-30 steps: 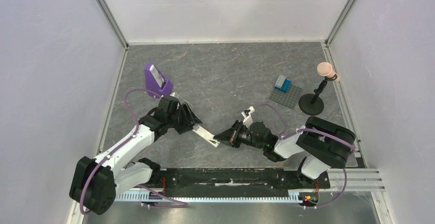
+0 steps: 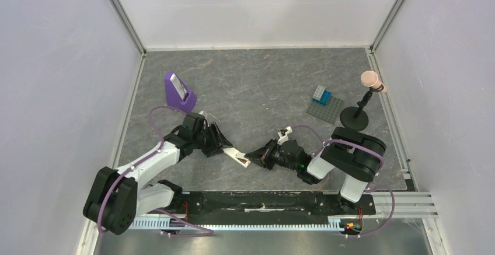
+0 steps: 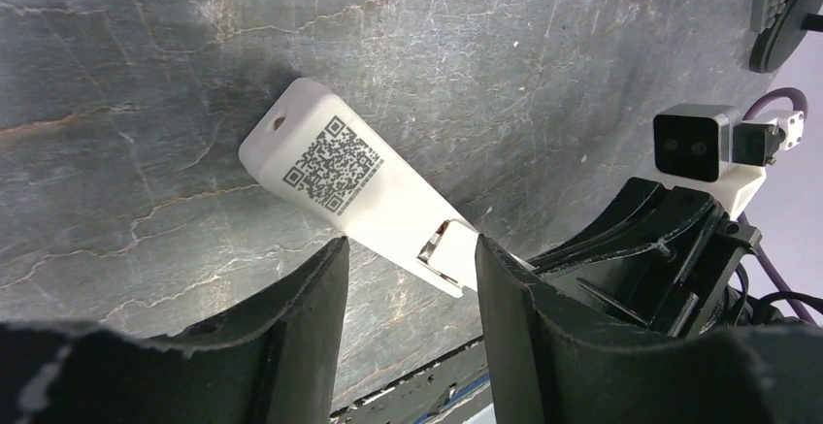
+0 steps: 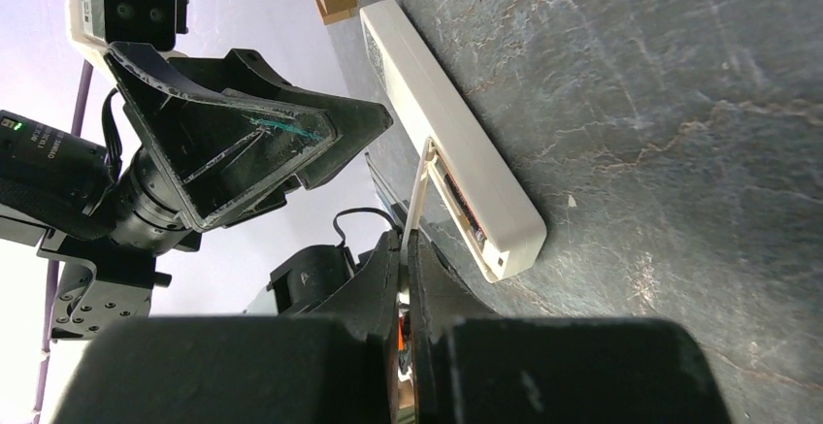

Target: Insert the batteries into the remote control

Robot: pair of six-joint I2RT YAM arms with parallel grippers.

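The white remote lies on the grey table between both grippers, QR label up in the left wrist view. My left gripper is part open above it, nothing between its fingers. My right gripper is shut at the battery end; the thin white cover stands tilted up at its fingertips, exposing the compartment with something dark and red inside. Whether the cover is gripped is hard to tell.
A purple holder stands at back left. A grey baseplate with a blue part and a black stand are at the right. The middle back of the table is clear.
My left gripper has moved slightly right and down in the top view. The right arm has shifted, and more of the remote's compartment shows.
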